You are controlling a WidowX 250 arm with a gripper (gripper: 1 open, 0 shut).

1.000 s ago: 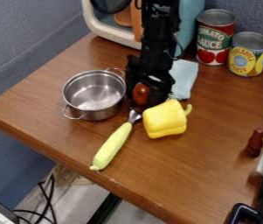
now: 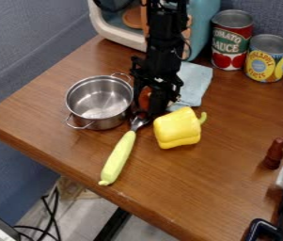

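My black gripper [image 2: 156,94] is low over the table, between the steel pot [image 2: 96,104] and the yellow pepper [image 2: 177,130]. A red-orange object is mostly hidden behind it. Below it lies an object with a pale yellow handle [image 2: 117,160] and a metal end reaching up toward the gripper. A light blue cloth [image 2: 193,81] lies just behind. Whether the fingers are open or shut is hidden.
A tomato sauce can [image 2: 231,42] and a yellow can [image 2: 267,61] stand at the back right. A pepper mill [image 2: 275,153] and dark appliance are at the right. The left of the table [image 2: 37,122] is clear.
The gripper has shifted slightly, and the red-orange object that showed at its tip a second ago is now more hidden behind it.
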